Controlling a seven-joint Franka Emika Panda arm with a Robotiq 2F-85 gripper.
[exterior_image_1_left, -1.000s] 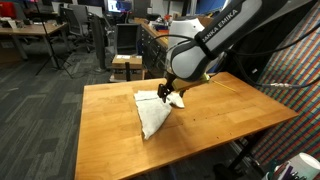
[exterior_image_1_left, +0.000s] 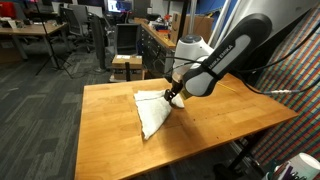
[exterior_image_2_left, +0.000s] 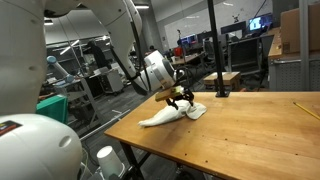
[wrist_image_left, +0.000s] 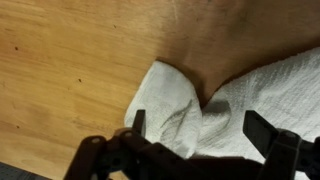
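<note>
A white cloth (exterior_image_1_left: 153, 115) lies crumpled on the wooden table, with a long part stretching toward the front in exterior view 1. My gripper (exterior_image_1_left: 177, 94) is low over its right-hand end; exterior view 2 also has the gripper (exterior_image_2_left: 181, 101) close to the cloth (exterior_image_2_left: 160, 117). From the wrist, the open gripper shows two dark fingers set wide apart, with a raised fold of the cloth (wrist_image_left: 180, 105) in the gap. Nothing is gripped. Whether the fingertips touch the fabric, I cannot tell.
Bare tabletop (exterior_image_1_left: 105, 130) spreads left of the cloth, and more free wood (exterior_image_2_left: 250, 135) lies on the right in exterior view 2. A thin yellow stick (exterior_image_2_left: 307, 108) rests near the table's far right. An office chair (exterior_image_1_left: 127, 42) stands beyond the table.
The arm has come down and shifted slightly to the right in exterior view 1, bringing my gripper lower at the cloth's right end. The cloth looks unmoved.
</note>
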